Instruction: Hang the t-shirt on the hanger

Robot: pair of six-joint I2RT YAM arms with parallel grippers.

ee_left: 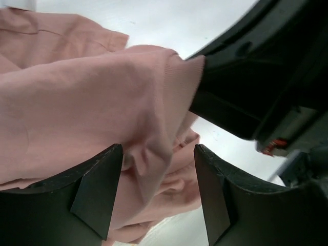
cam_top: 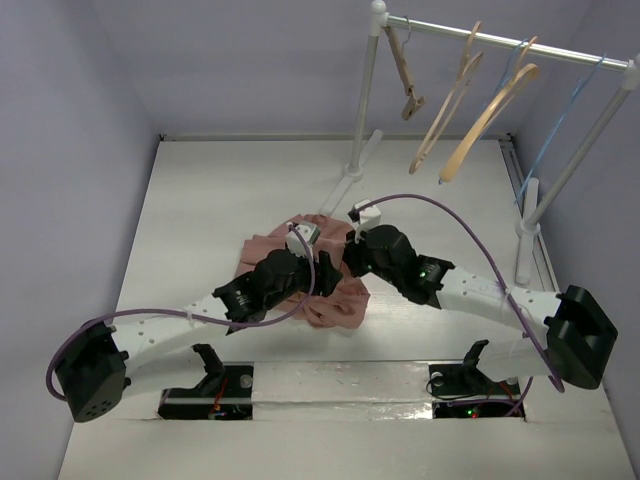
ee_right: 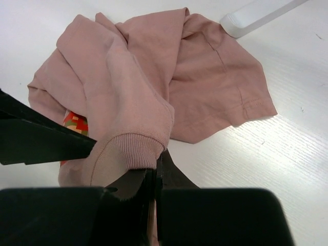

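Observation:
A pink t-shirt [cam_top: 335, 305] lies bunched on the white table below both grippers in the top view. My right gripper is shut on the shirt's ribbed collar [ee_right: 136, 146], which is lifted off the table. The left gripper stands open, with a raised fold of the shirt [ee_left: 146, 169] passing behind its two fingertips; from this angle I cannot tell if the fold lies between them. Wooden hangers, one pale curved [cam_top: 490, 120] and another beside it [cam_top: 447, 110], hang from the rail at the upper right.
The metal rail [cam_top: 560, 52] rests on white posts, with one foot [cam_top: 350, 175] close behind the shirt. A darker folded hanger [cam_top: 403, 75] hangs near the left post. Table space to the left is clear.

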